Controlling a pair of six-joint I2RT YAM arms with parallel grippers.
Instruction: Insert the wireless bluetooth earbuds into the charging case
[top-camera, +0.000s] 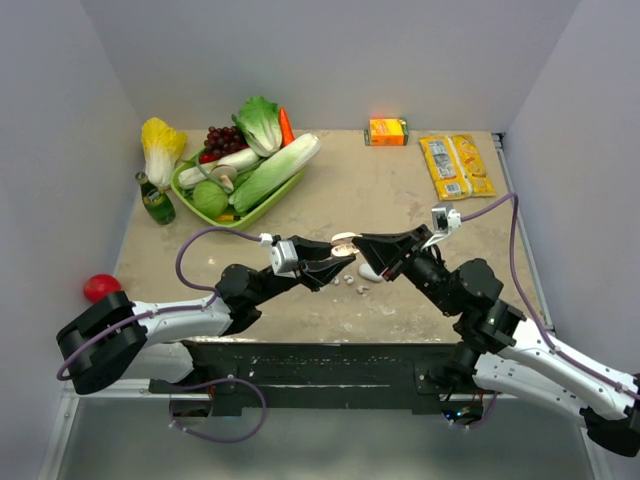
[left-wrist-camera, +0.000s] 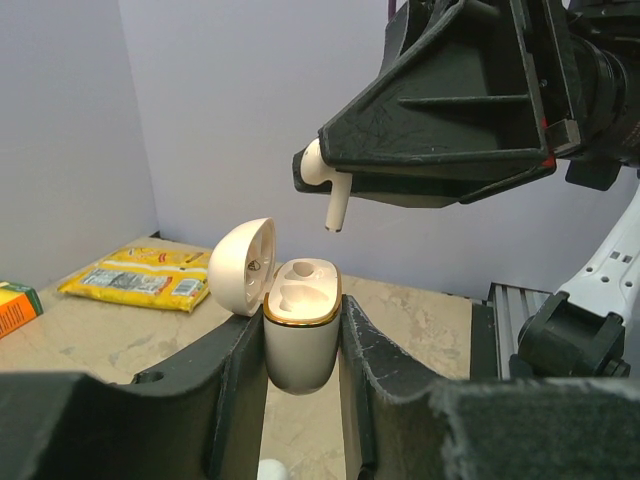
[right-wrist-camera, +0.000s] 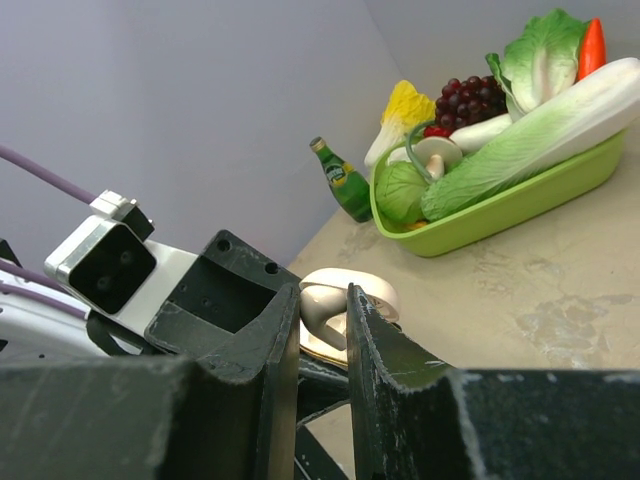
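A white charging case (left-wrist-camera: 302, 352) with its lid (left-wrist-camera: 243, 267) raised is gripped upright by my left gripper, whose fingers press on both sides. Its two earbud slots show no earbud in them. Above and slightly right of the case, a white earbud (left-wrist-camera: 338, 200) hangs stem down from my right gripper, clear of the slots. In the right wrist view the earbud (right-wrist-camera: 320, 308) sits between the fingertips, with the case lid (right-wrist-camera: 378, 290) close behind it. From above, both grippers meet near mid-table around the case (top-camera: 344, 250).
On the table near the case lie another white case-like piece (top-camera: 370, 272) and several small white pieces (top-camera: 362, 290). A green vegetable basket (top-camera: 262, 208) stands at the back left, a yellow packet (top-camera: 457, 167) and an orange box (top-camera: 386, 132) at the back. The table's middle back is bare.
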